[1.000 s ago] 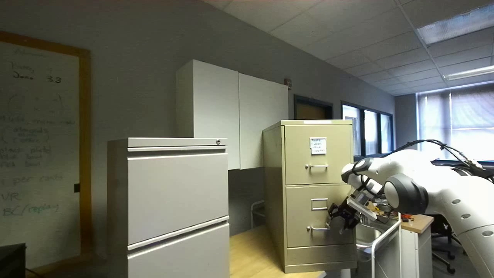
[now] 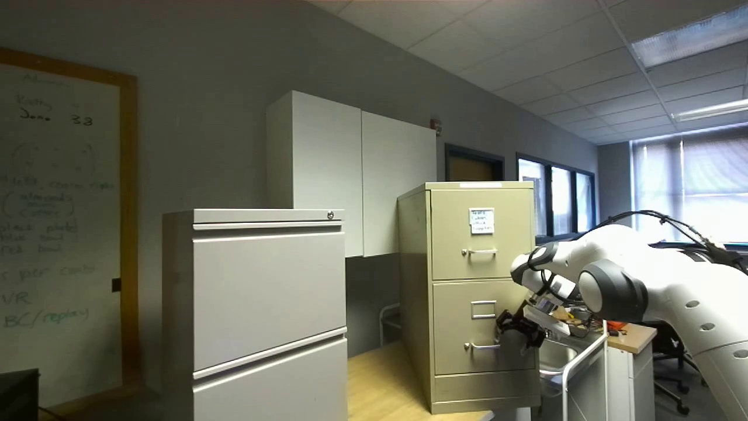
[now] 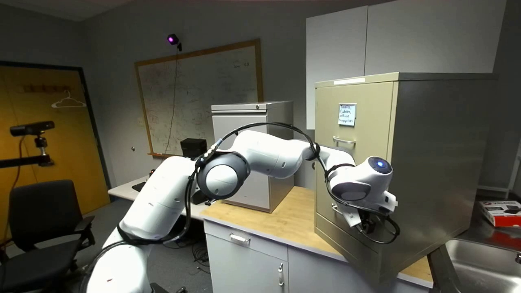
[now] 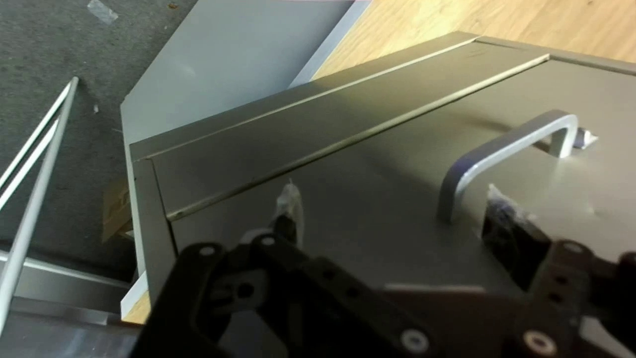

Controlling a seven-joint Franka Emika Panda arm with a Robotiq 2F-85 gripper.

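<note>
A beige two-drawer filing cabinet (image 2: 449, 302) stands on the wooden counter, both drawers closed. The lower drawer's metal handle (image 4: 507, 152) shows in the wrist view, ahead of my gripper and nearer its right finger. My fingers are spread wide, with nothing held between them; that right fingertip (image 4: 507, 223) is close to the handle's near end, and whether it touches cannot be told. The left fingertip (image 4: 290, 209) is over the flat drawer front. In exterior view 1 the gripper is at the right part of the lower drawer. Exterior view 2 hides most of the fingers.
A grey cabinet (image 2: 270, 302) stands to the left, with bare wooden counter (image 3: 293, 215) between the two. The sink (image 3: 481, 259) and a red-and-white box (image 3: 503, 213) lie to the right in exterior view 2. A white rail (image 2: 585, 358) stands near the arm.
The wrist has shifted slightly left and rolled, and a broad dark finger surface now shows in exterior view 1. The drawers look unmoved.
</note>
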